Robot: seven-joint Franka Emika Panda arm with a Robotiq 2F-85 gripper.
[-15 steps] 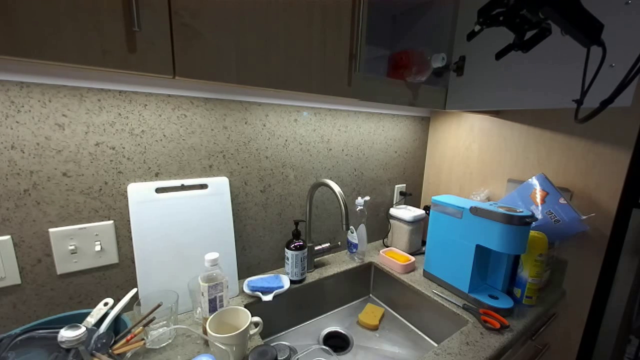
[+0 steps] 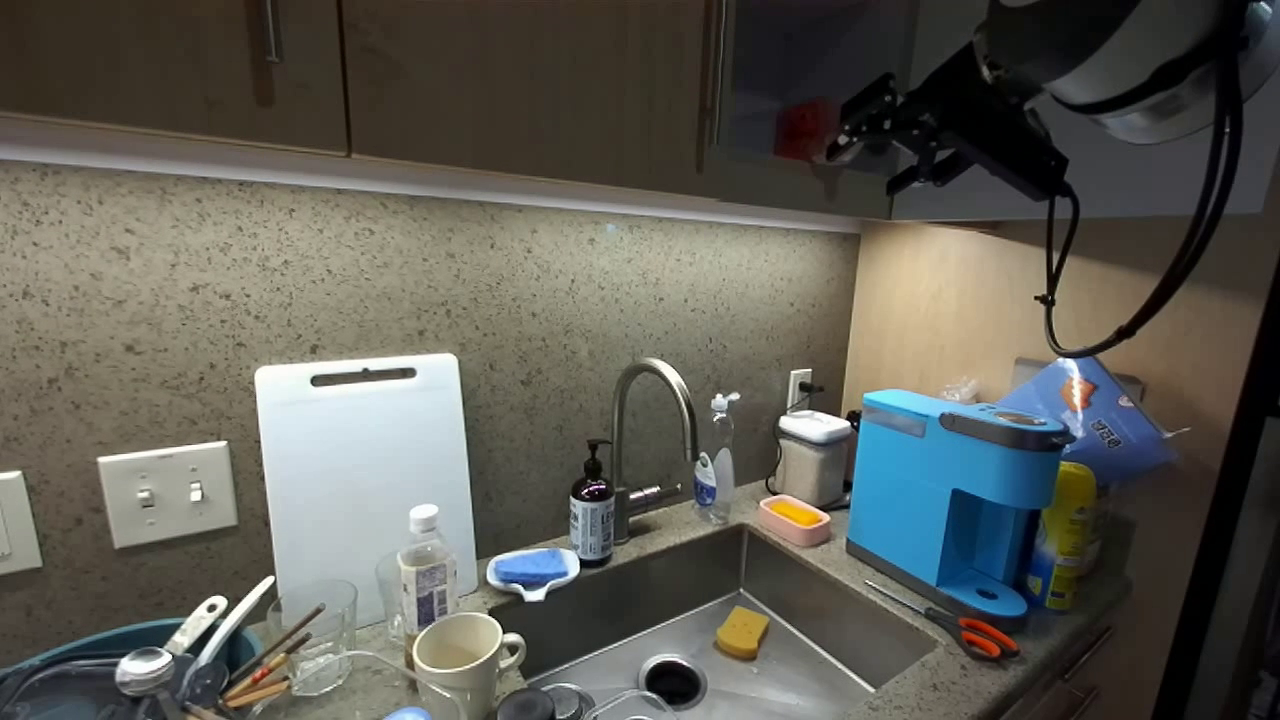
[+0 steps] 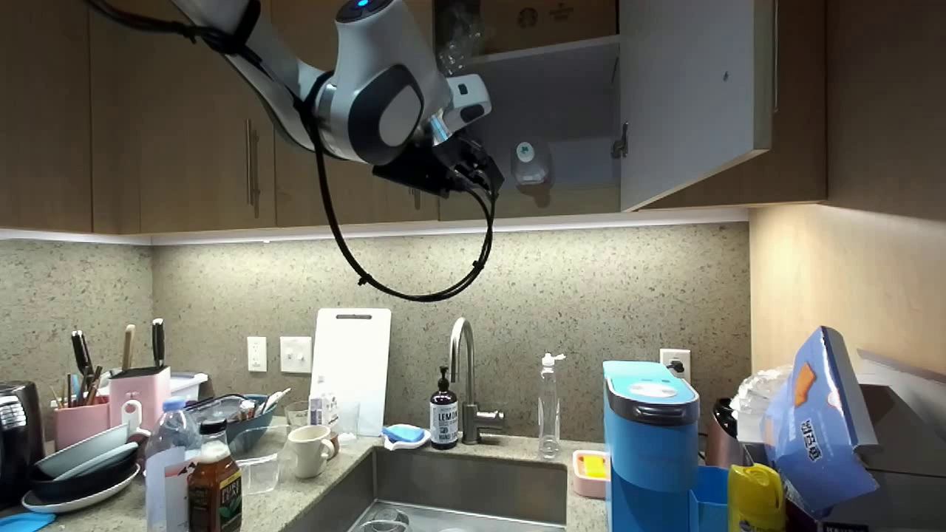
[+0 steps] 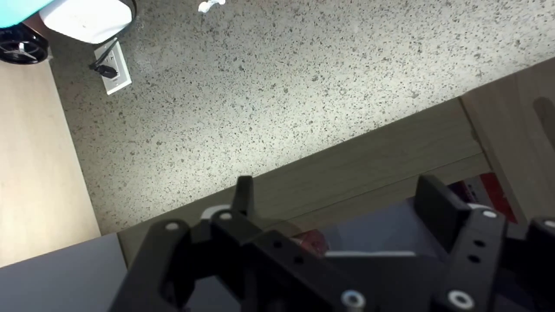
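Note:
A clear bottle with a red label lies on its side on the floor of the open upper cabinet. Its cap end, with a green mark, faces out in exterior view 2. My gripper is open at the cabinet opening, in front of the bottle, and covers its cap end in exterior view 1. From the wrist, the two fingers of the gripper stand wide apart, with a red part of the bottle showing beyond them, low in the picture. No contact with the bottle can be made out.
The cabinet door stands open to the right of the arm. A shelf runs above the bottle. Below are the sink, faucet, blue coffee machine and scissors. Air between cabinets and counter is free.
My gripper has moved left and down in exterior view 1, from before the open door to the bottle. It now hides the cap seen a second ago. The counter is unchanged.

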